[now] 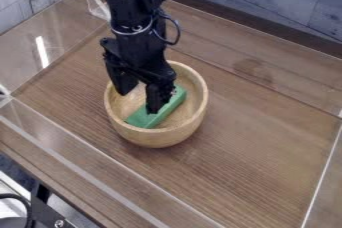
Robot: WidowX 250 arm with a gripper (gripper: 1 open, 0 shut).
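My black gripper [142, 90] reaches down from the top centre into a round tan bowl [191, 121], its fingers open and spread above the bowl's left and middle area. A green oblong object [155, 114] lies at a slant on the bowl's floor, just below the fingers. I cannot tell whether a fingertip touches it.
The wooden table [265, 160] is bare to the right and in front of the bowl. A blue-grey wall [267, 2] stands along the back. Clear plastic edging runs along the left, and a dark cable sits at the lower left corner.
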